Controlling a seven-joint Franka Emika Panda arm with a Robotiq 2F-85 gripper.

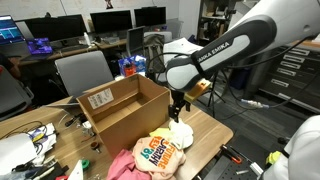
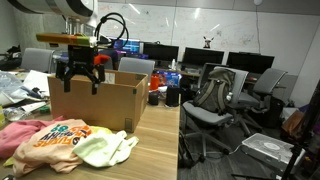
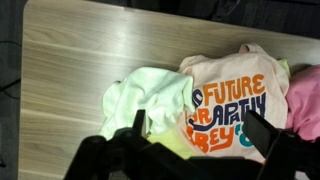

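A pale green cloth lies crumpled on the wooden table, touching a peach-coloured cloth with orange and blue lettering. Part of a pink cloth shows at the right edge of the wrist view. In exterior view 2 the lettered cloth is in front and the green one to its right. Over them hangs my gripper, clear of the fabric. Its two dark fingers stand wide apart in the wrist view, with nothing held between them.
An open cardboard box stands beside the cloths, its tall walls close to the gripper. Bare table lies to the right of the cloths in exterior view 2. Cables and small items clutter the far left.
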